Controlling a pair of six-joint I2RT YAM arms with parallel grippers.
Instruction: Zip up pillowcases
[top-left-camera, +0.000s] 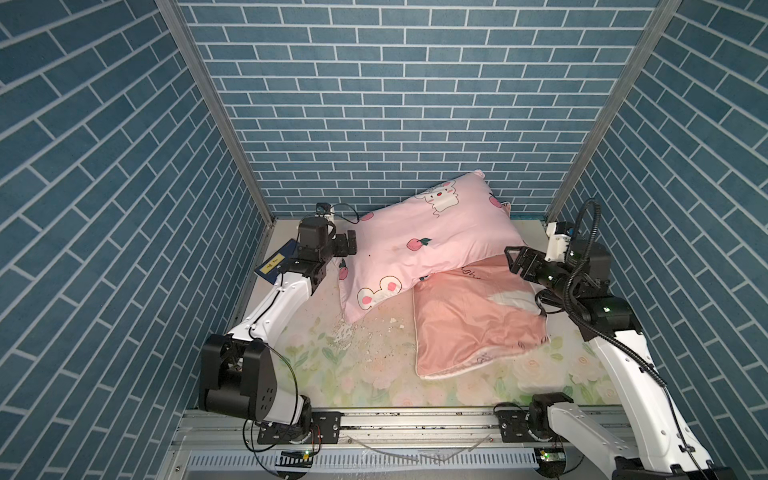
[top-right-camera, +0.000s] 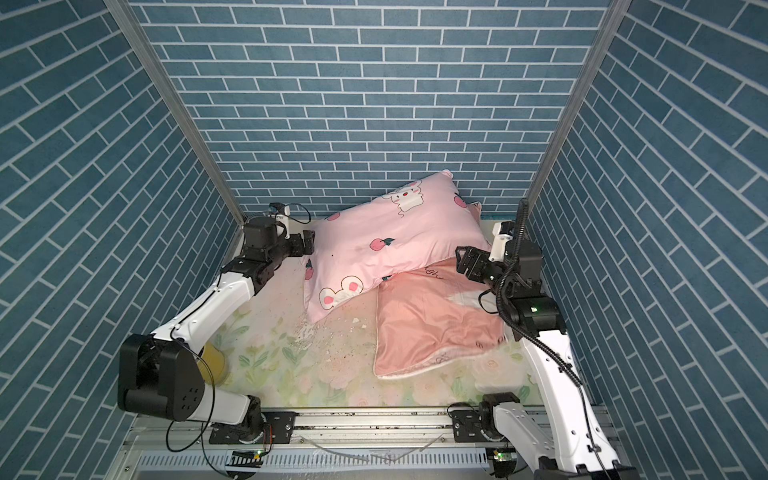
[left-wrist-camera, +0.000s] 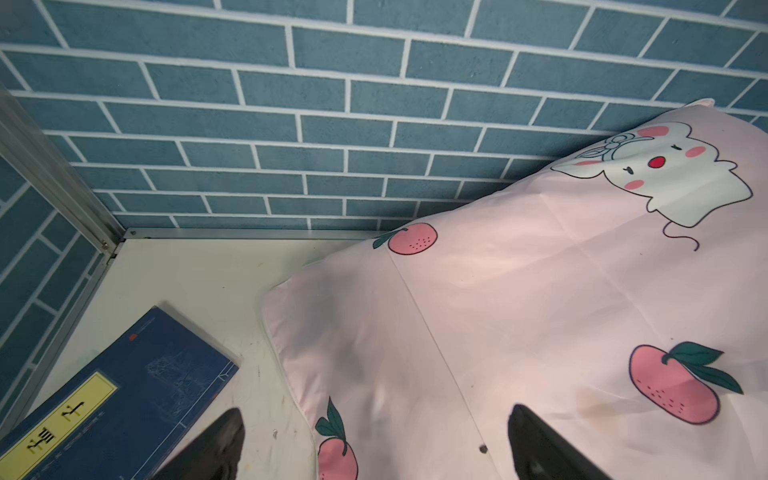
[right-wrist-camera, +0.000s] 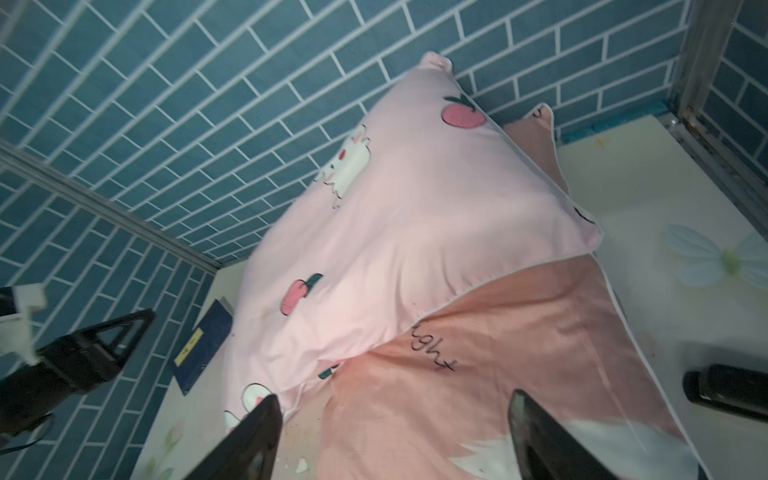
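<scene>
A plump light-pink pillow (top-left-camera: 432, 232) printed with strawberries and animals lies diagonally along the back. A salmon pillowcase (top-left-camera: 472, 328) with white piping lies flat in front of it, partly under its right end; no zipper is clearly visible. My left gripper (top-left-camera: 346, 244) stands open above the pillow's left end, with its fingertips apart at the bottom of the left wrist view (left-wrist-camera: 376, 444). My right gripper (top-right-camera: 470, 262) hangs over the pillowcase near the pillow's right end, its fingers apart in the right wrist view (right-wrist-camera: 400, 436), nothing between them.
A dark blue booklet (left-wrist-camera: 128, 400) lies at the back left. A yellow container (top-right-camera: 213, 364) is at the front left, mostly behind the arm. The floral table (top-left-camera: 360, 376) is otherwise bare at the front, with small white scraps near the pillow. Tiled walls enclose three sides.
</scene>
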